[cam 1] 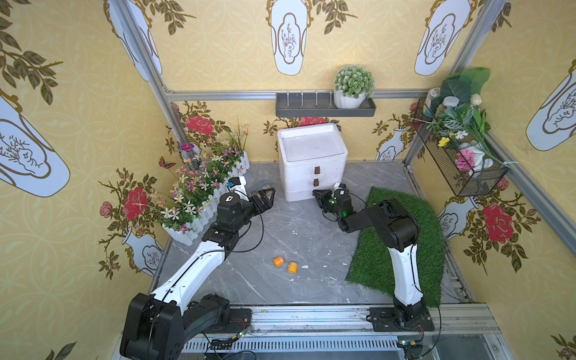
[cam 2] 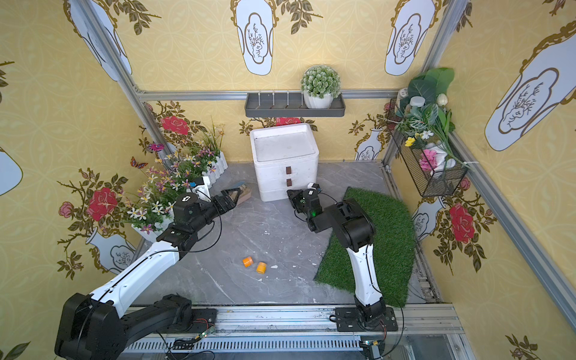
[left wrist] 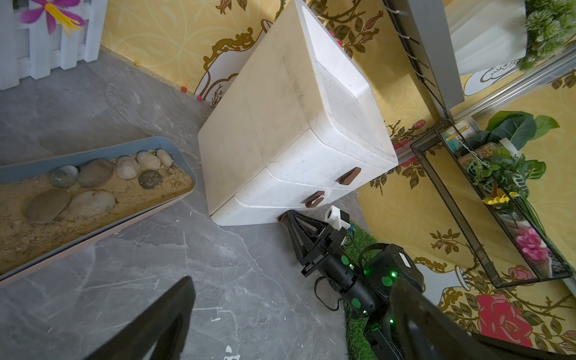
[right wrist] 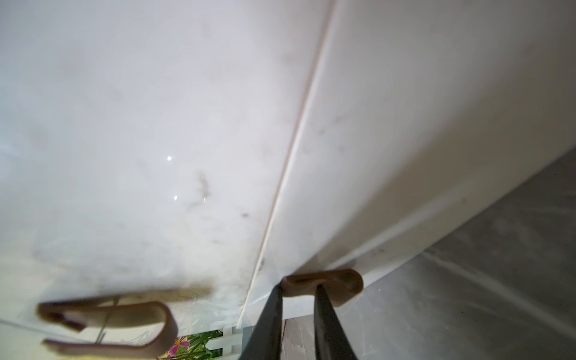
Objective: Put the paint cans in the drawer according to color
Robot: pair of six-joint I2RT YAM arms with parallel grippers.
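Note:
A white cabinet (cam 1: 300, 184) with stacked drawers stands at the back; every drawer front looks closed. Two brown loop handles, the upper (cam 1: 316, 170) and the middle one (cam 1: 316, 181), are free. At the lowest drawer's loop handle (right wrist: 348, 285) is my right gripper, its fingers a little apart with the loop across their tips; no firm hold shows. Two orange paint cans (cam 1: 278, 261) (cam 2: 261, 267) lie on the grey table, well in front of the cabinet. My left gripper is open and empty, held left of the cabinet.
A blue tray of sand and stones (left wrist: 90, 198) lies left of the cabinet, under my left gripper. Flowers behind a white fence (cam 1: 204, 210) line the left side. Green turf (cam 1: 384, 264) covers the right. The table round the cans is clear.

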